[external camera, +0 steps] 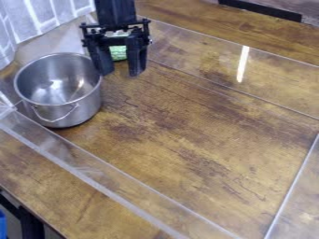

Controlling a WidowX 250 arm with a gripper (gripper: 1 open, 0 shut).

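Note:
My black gripper [119, 58] is at the upper left in the camera view, its two fingers spread apart and pointing down, with no object visible between them. It is above and behind the rim of a large steel bowl [56, 91]. A green object [118, 52] is partly hidden behind the gripper.
The wooden table [187, 140] is clear across the middle and right. Transparent edging or panels [149, 201] run along its sides. A pale cloth or curtain [25, 19] is at the back left.

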